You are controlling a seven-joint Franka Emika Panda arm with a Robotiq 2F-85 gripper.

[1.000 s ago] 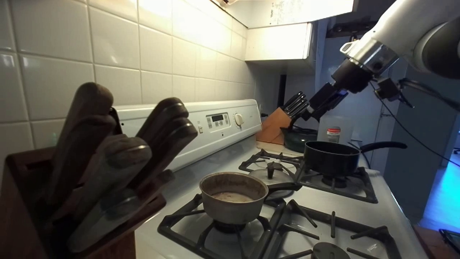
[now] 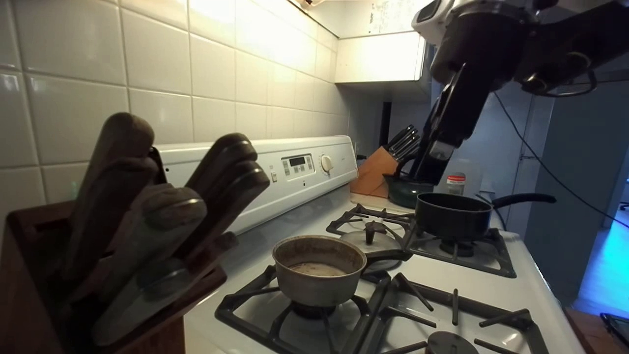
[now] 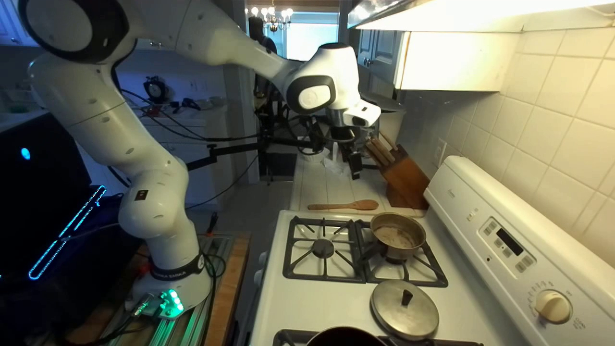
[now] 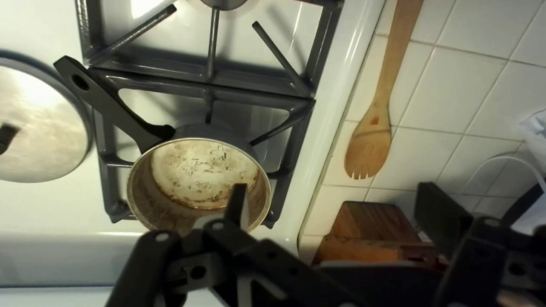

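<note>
Wide open, my gripper has nothing between its fingers. One finger [image 4: 236, 204] overlaps the pot in the wrist view, and the other lies over the counter side. The small metal pot [image 4: 204, 169], stained inside and with a black handle, sits on a burner. A wooden slotted spoon [image 4: 369, 143] lies on the tiled counter beside the stove. Beside the pot on the stove top is a round metal lid [image 3: 405, 311] with a dark knob. In the second exterior view the gripper [image 3: 355, 167] hangs above the counter near the knife block [image 3: 406, 179], clear of the spoon and pot.
A black pan [image 2: 452, 217] stands on a far burner, its handle pointing outward. Another knife block [image 2: 375, 172] and a dark kettle [image 2: 407, 190] are at the far end. The front burner [image 3: 323, 248] beside the pot is empty. A cabinet [image 3: 458, 60] hangs above.
The arm has come much closer to the first exterior camera. The gripper now points more steeply down. Pot, lid and pan have stayed in place.
</note>
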